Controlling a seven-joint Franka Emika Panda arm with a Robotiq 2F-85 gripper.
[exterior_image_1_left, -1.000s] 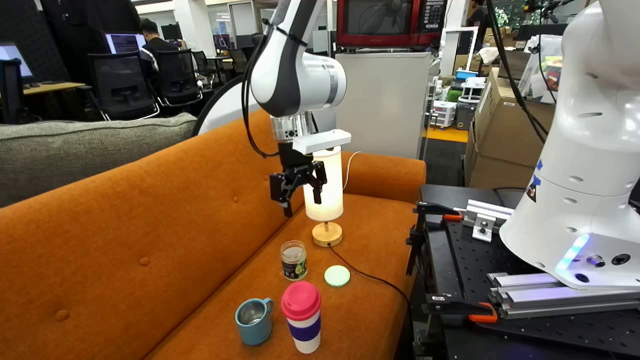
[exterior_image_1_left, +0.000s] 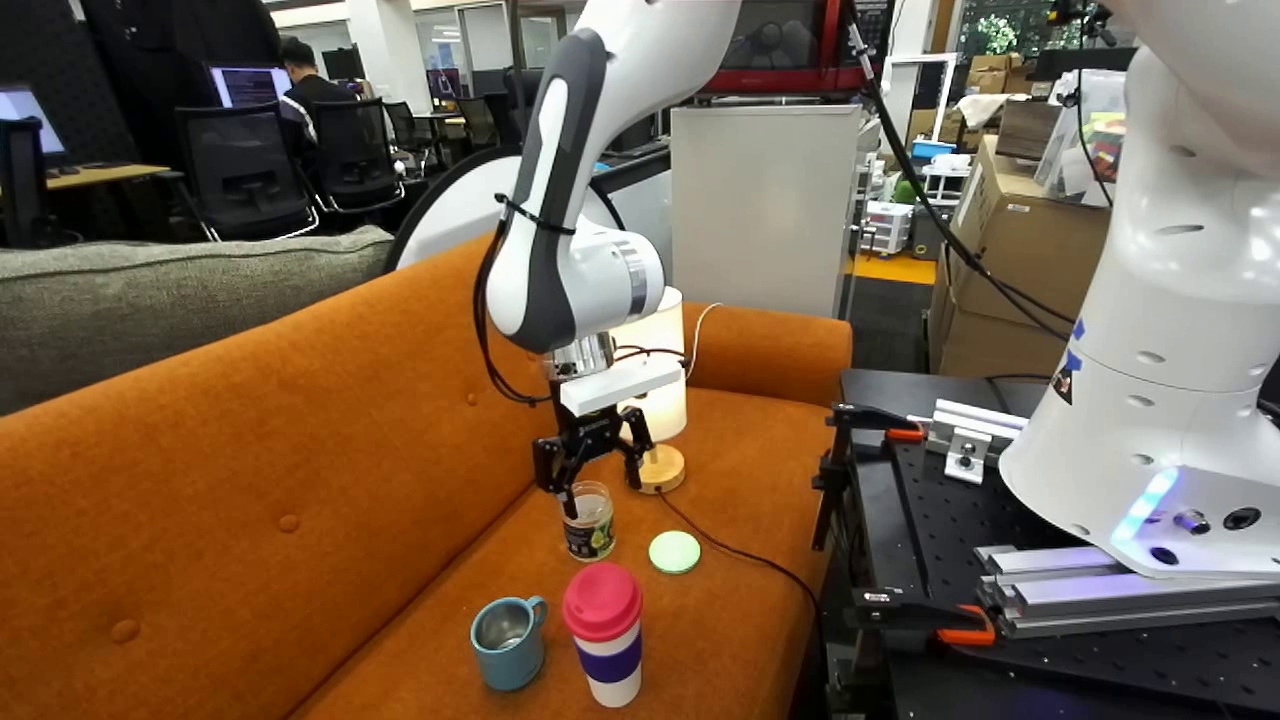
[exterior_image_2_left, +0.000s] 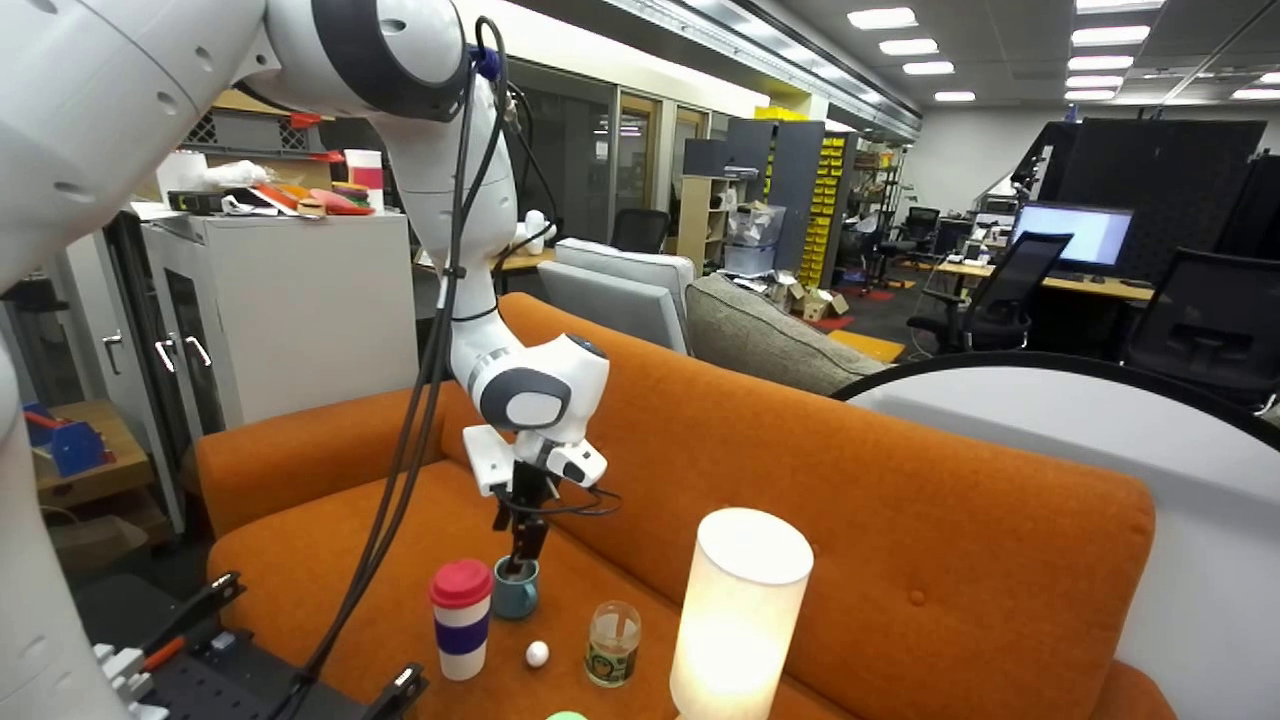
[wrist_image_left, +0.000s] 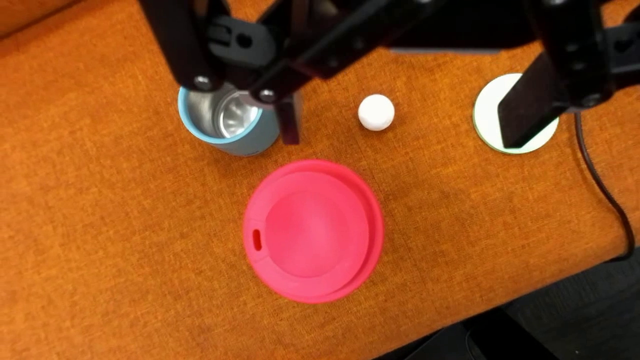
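My gripper (exterior_image_1_left: 603, 490) hangs open above the sofa seat, fingers pointing down and nothing between them. In exterior view 1 one finger overlaps the glass jar (exterior_image_1_left: 589, 535); in exterior view 2 the gripper overlaps the blue mug (exterior_image_2_left: 516, 596), so it is above the group of objects. A small white ball (wrist_image_left: 376, 112) lies on the seat, showing between the fingers in the wrist view. Near it stands a white cup with a purple band and a pink lid (wrist_image_left: 313, 231). A pale green lid (exterior_image_1_left: 674, 552) lies flat on the seat. The gripper hides the jar in the wrist view.
A lit lamp (exterior_image_2_left: 744, 600) stands beyond the jar, its dark cable (exterior_image_1_left: 750, 554) running over the seat to the front edge. The orange backrest (exterior_image_1_left: 288, 480) rises behind the objects. A black table (exterior_image_1_left: 888, 528) with clamps borders the sofa.
The gripper has come down from in front of the lamp shade to the height of the jar's top in exterior view 1. The objects on the seat have not moved.
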